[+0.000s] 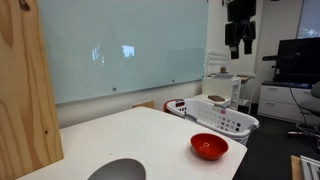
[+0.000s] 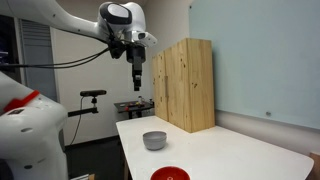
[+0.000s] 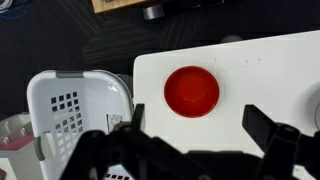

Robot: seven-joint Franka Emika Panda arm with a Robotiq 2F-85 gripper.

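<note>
A red bowl (image 1: 209,146) rests on the white table near its right end, and in the wrist view the red bowl (image 3: 192,91) looks empty. Toward the other end stands a grey bowl (image 2: 154,140), partly cut off by the lower edge in exterior view 1 and by the right edge in the wrist view. My gripper is open, its dark fingers spread wide with nothing between them. High above the table, the gripper (image 2: 137,83) points down, well clear of both bowls.
Beside the table's end is a white laundry basket (image 1: 223,119). A tall wooden panel (image 1: 27,85) rises at the table's far end, and a glass board (image 1: 128,47) hangs on the wall behind. Between the bowls the white table (image 1: 130,137) is bare.
</note>
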